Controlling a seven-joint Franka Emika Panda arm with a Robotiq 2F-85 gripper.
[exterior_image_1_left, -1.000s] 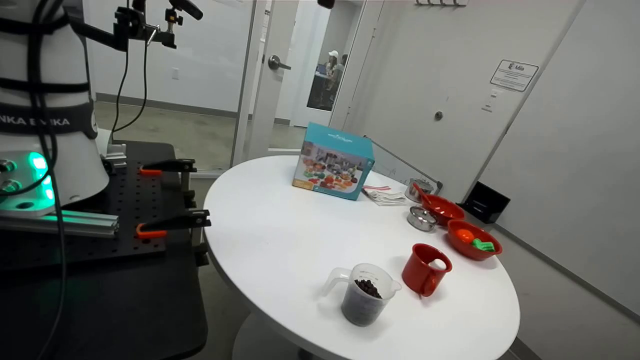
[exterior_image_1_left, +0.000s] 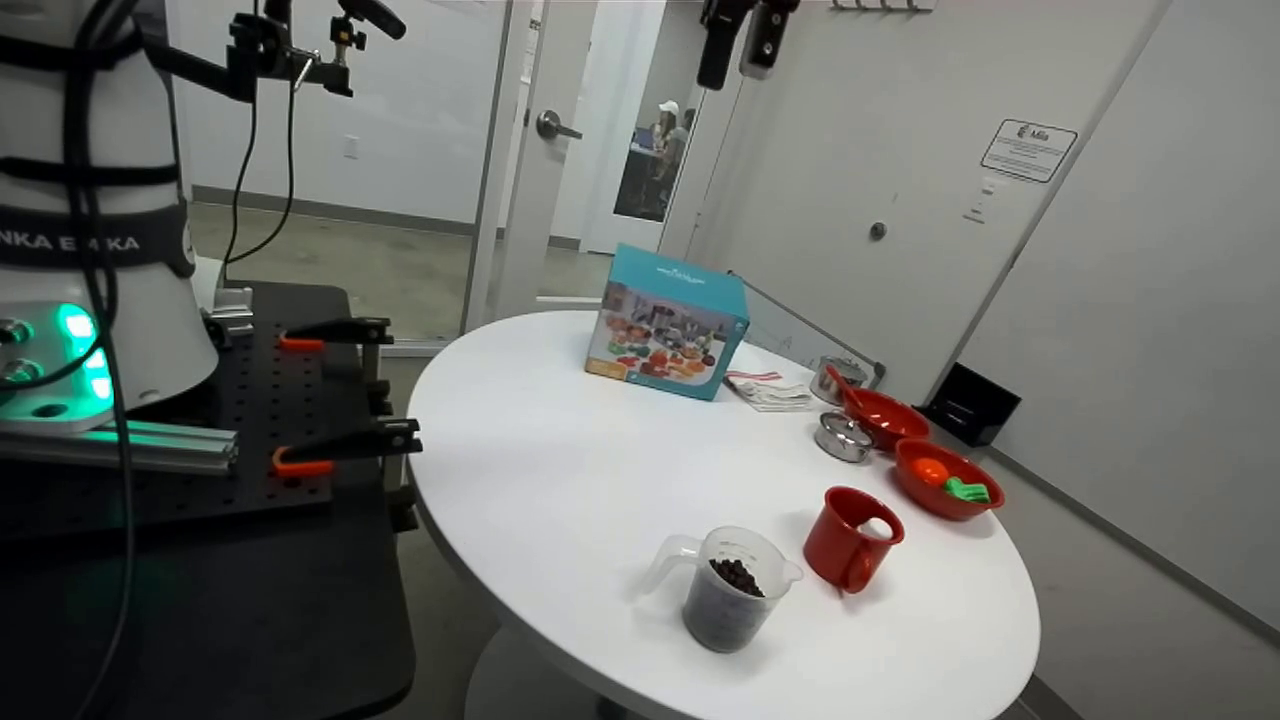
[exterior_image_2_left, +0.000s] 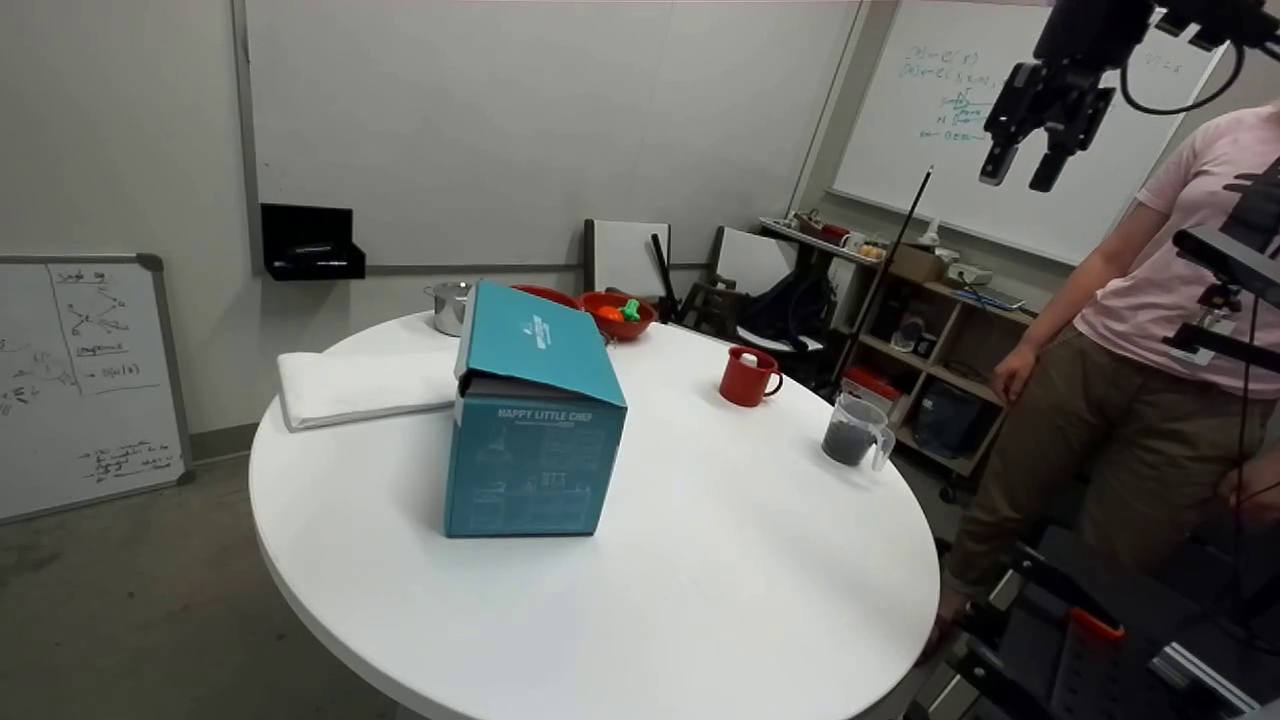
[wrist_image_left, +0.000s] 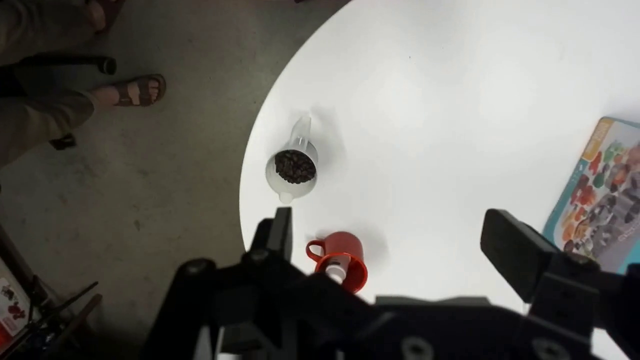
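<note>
High above the round white table (exterior_image_1_left: 540, 456), my gripper (exterior_image_1_left: 740, 82) is open and empty. In the wrist view its two dark fingers stand wide apart, with the red mug and tabletop between them. A clear measuring cup (exterior_image_1_left: 734, 606), partly filled with dark beans (wrist_image_left: 294, 167), stands upright near the table's edge. Beside it is a red mug (exterior_image_1_left: 847, 538) with a small white-topped item (wrist_image_left: 337, 271) inside. From the wrist camera, both vessels lie near the middle, the mug partly behind the gripper's body.
A teal toy box (exterior_image_2_left: 540, 468) stands on the table, with a folded white cloth (exterior_image_2_left: 360, 386) beside it. Red bowls (exterior_image_1_left: 942, 480) and a small metal pot (exterior_image_1_left: 843, 438) sit on the far side. A person (exterior_image_2_left: 1152, 300) stands close by. Much of the tabletop is clear.
My gripper has come down into exterior view 1, where only a dark tip showed at the top edge before. The objects on the table have not moved.
</note>
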